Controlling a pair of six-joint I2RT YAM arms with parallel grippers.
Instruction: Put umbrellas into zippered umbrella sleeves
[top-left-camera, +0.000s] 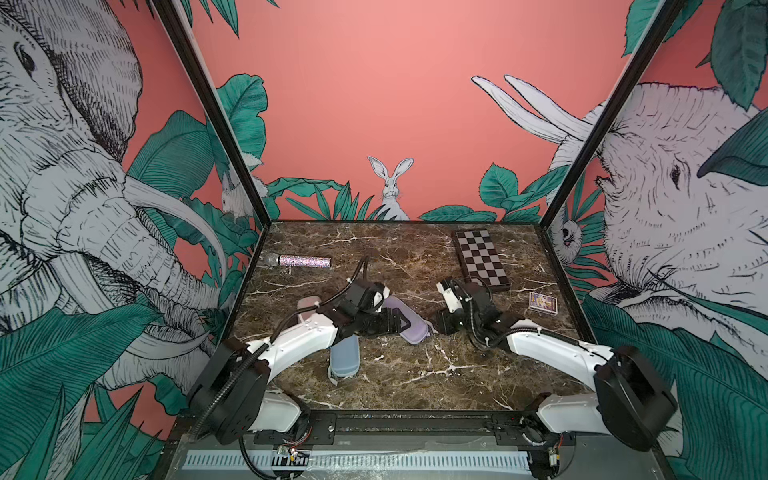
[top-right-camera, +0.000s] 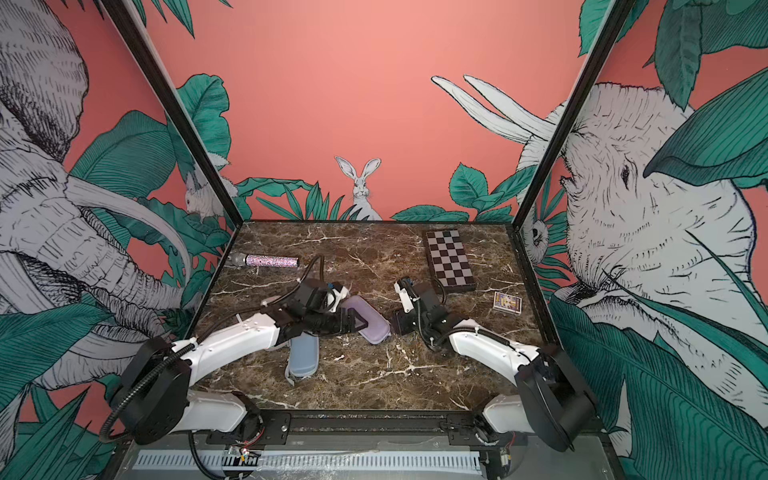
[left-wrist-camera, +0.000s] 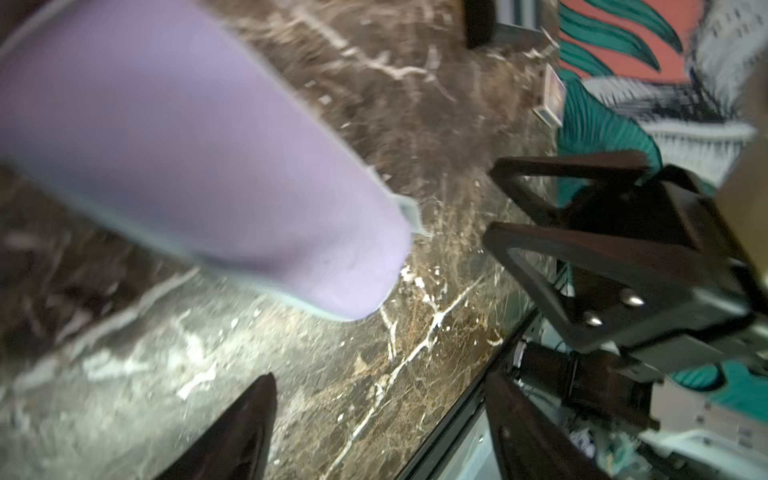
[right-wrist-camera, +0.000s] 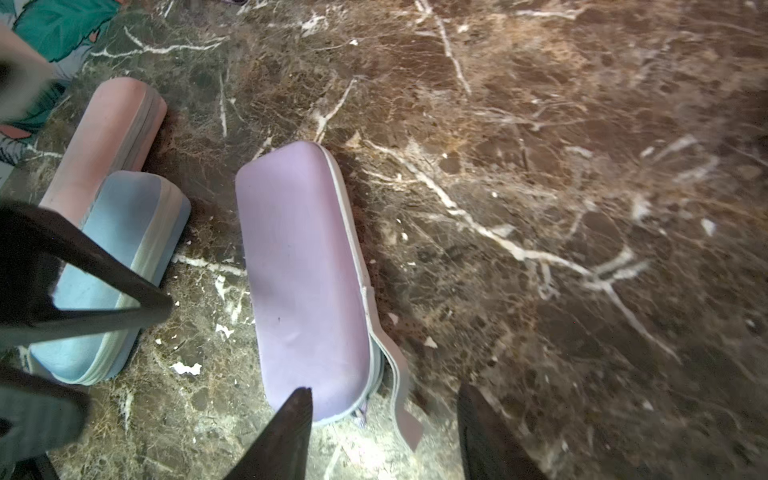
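A closed purple zippered sleeve (right-wrist-camera: 308, 272) lies on the marble table between my two arms, its pale wrist strap (right-wrist-camera: 400, 400) hanging off one end. My right gripper is open at that strap end, nothing held. My left gripper stands apart-fingered beside the purple sleeve in the top views, with only bare table showing between its fingers. Farther left lie a blue sleeve (right-wrist-camera: 120, 272) and a pink sleeve (right-wrist-camera: 108, 152) alongside each other; the left arm partly covers the pink one in the top left view.
A glittery microphone-like stick (top-left-camera: 300, 261) lies at the back left. A chequered board (top-left-camera: 481, 260) sits at the back right, with a small card box (top-left-camera: 543, 302) near the right edge. The front middle of the table is clear.
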